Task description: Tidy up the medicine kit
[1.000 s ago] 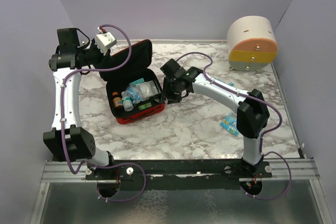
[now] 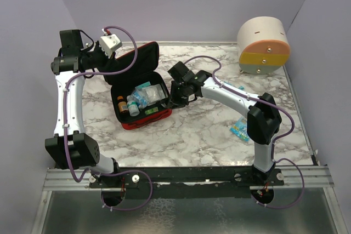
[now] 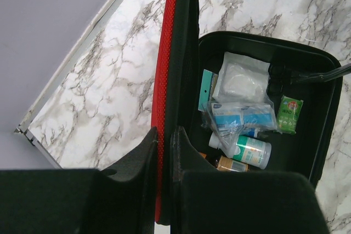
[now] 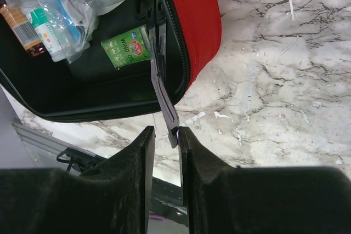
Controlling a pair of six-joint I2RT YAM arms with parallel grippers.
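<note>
The open medicine kit (image 2: 151, 118) holds brown and white bottles, bagged items, a teal pack and a green Wind Oil box (image 4: 125, 47). My left gripper is shut on the upright lid (image 3: 163, 69). My right gripper is above the kit's near right rim, part open, fingertips at the end of a long dark metal tool (image 4: 164, 97), which reaches into the kit beside the green box; whether both fingers touch it I cannot tell.
A rounded drawer cabinet (image 2: 263, 42) stands at the back right. Blue packs (image 2: 241, 130) lie on the right of the marble table, partly hidden by my arm. The front middle is clear.
My right gripper has shifted very slightly at the kit's right rim; otherwise nothing visibly differs in the top view.
</note>
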